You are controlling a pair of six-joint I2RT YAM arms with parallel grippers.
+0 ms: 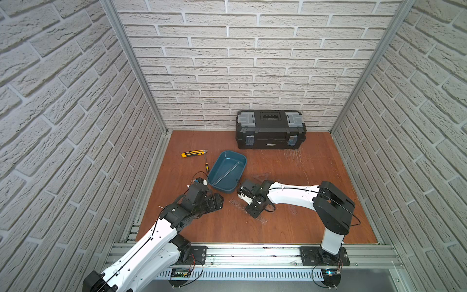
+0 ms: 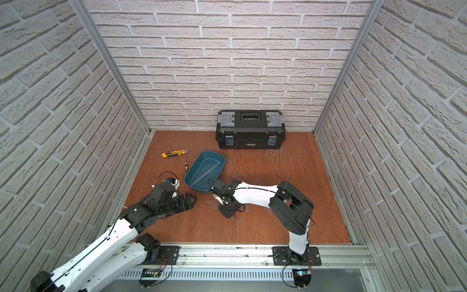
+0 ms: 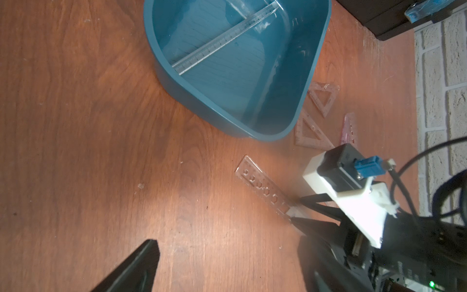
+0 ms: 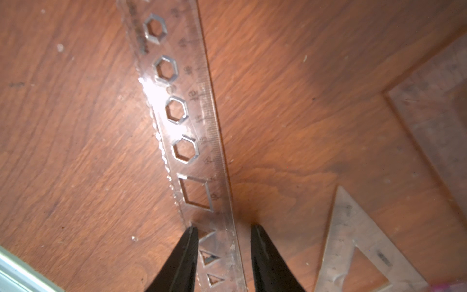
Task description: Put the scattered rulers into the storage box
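Note:
A clear ruler with hexagonal cut-outs (image 4: 204,126) lies flat on the table, its lower end between the parted fingers of my right gripper. Whether the fingertips touch the wood cannot be told. In the left wrist view, one end of this ruler (image 3: 257,180) shows between the box and the right arm. The blue storage box (image 3: 233,116) holds a long clear ruler (image 3: 228,36) lying slantwise. Left of that, my left gripper (image 1: 219,201) hangs open and empty near the box. Two clear triangles (image 3: 311,129) and a pinkish ruler piece (image 3: 348,129) lie right of the box.
A black toolbox (image 1: 270,130) stands at the back. A yellow cutter (image 1: 194,153) and a small screwdriver (image 1: 206,163) lie left of the box. Bare table extends in front of the box.

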